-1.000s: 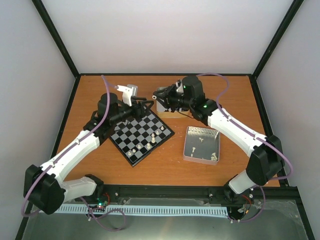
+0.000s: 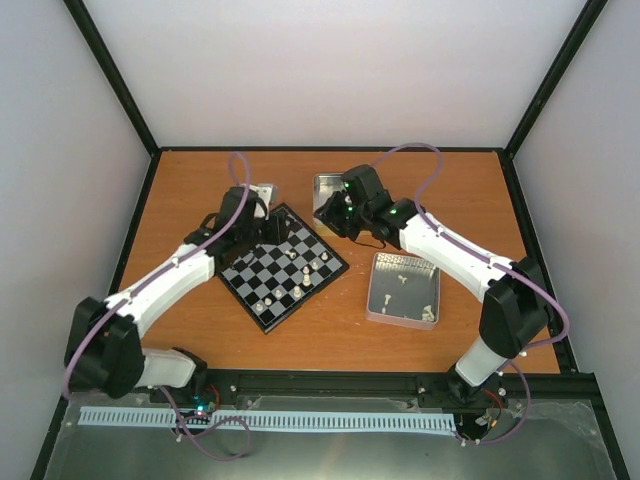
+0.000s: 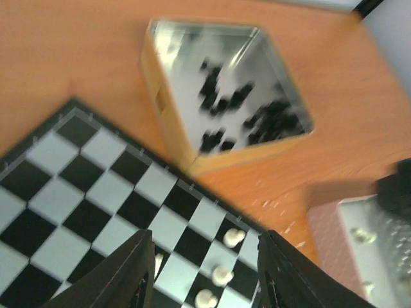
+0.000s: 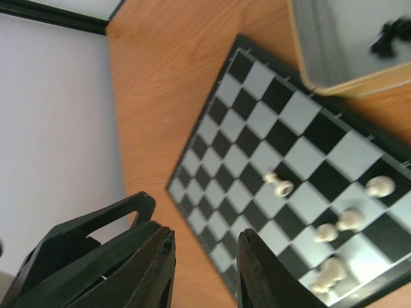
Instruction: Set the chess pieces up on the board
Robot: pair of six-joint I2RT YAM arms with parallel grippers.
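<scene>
The checkered board lies mid-left on the table, with several white pieces on its near-right part, such as a piece at its edge and a lying piece farther in. My left gripper is over the board's back; in its own view its fingers stand apart, with no piece clearly between them. My right gripper is above the board's back-right corner beside the metal box, its fingertips apart. Whether anything is held lower between either pair is hard to tell.
A metal box with several black pieces stands behind the board. A pinkish tray with a few white pieces lies to the right. The table is clear at left and front.
The two grippers, close together earlier, have drawn apart: the left moved left and down over the board, the right down and slightly right. A white piece seen at the right gripper earlier is not visible there now.
</scene>
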